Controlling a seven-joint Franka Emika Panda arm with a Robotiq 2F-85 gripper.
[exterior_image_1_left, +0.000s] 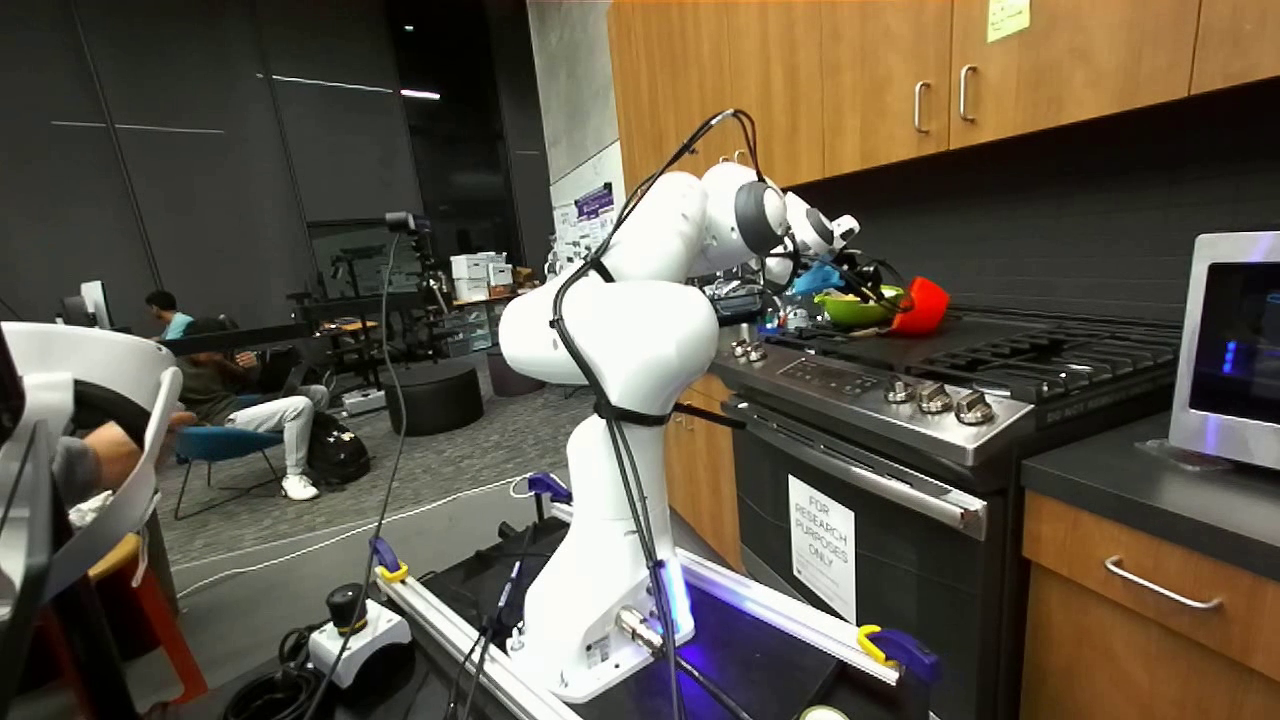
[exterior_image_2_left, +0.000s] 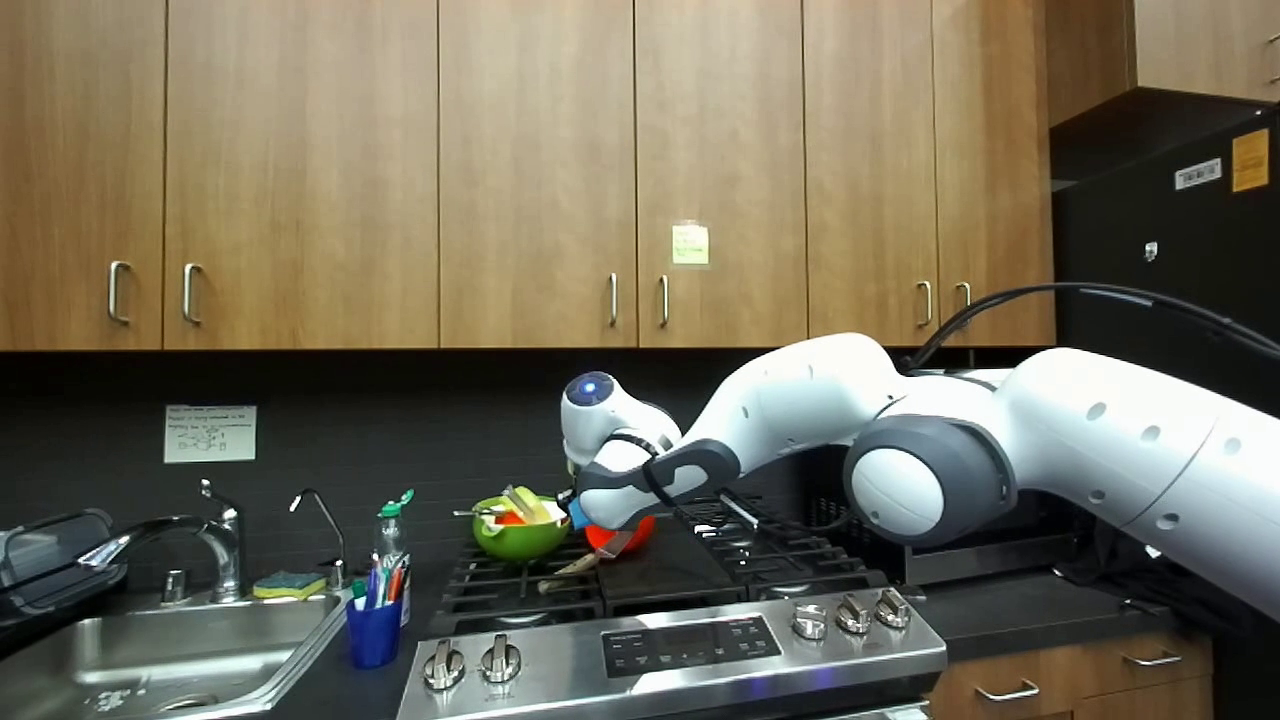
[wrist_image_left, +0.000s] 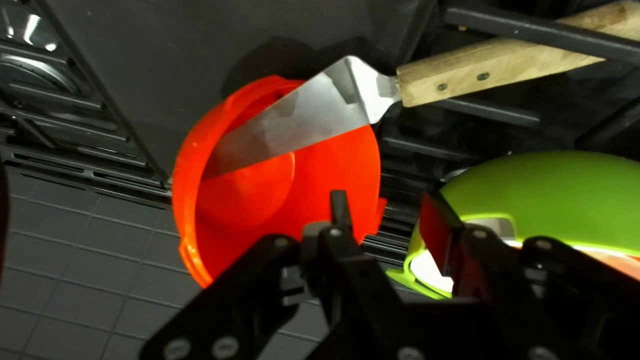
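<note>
Tipped onto its side on the stove is the orange-red pot (wrist_image_left: 336, 174), its mouth facing my camera in the wrist view. A metal spatula (wrist_image_left: 288, 129) reaches into that pot with its blade, while its wooden handle (wrist_image_left: 504, 69) lies over the burner grate. My gripper hangs above, fingers apart, one finger in front of the pot and the other in front of the green bowl (wrist_image_left: 558, 192). Nothing shows held between the fingers. In exterior view 2 the arm partly covers the pot (exterior_image_2_left: 639, 532), and the gripper is mostly hidden.
Left of the pot in exterior view 2, the green bowl (exterior_image_2_left: 523, 540) holds yellow and orange things. Burner grates (exterior_image_1_left: 1086, 348) fill the stove's right side. A blue cup of pens (exterior_image_2_left: 373, 632) stands beside the sink (exterior_image_2_left: 132, 654). Cabinets (exterior_image_2_left: 536, 168) hang overhead.
</note>
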